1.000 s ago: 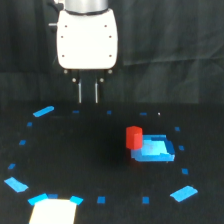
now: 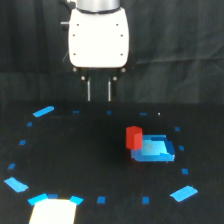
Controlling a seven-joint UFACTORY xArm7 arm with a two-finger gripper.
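Note:
My gripper [image 2: 98,101] hangs high above the black table, pointing down and open, with nothing between its two thin fingers. Below it and to the right, a red block [image 2: 134,138] stands at the left side of a small blue tray [image 2: 168,157]. The block covers part of the tray's left wall. Whether it rests inside the tray or just against it, I cannot tell. A lighter blue patch shows on the tray's floor.
Flat blue tape strips [image 2: 183,193] and small blue marks lie around the table's borders. A pale, bright object [image 2: 53,212] sits at the front left edge. The table's middle and left are otherwise clear.
The gripper has shifted to the right, staying at about the same height, and its fingers look slightly farther apart. Block and tray have not moved.

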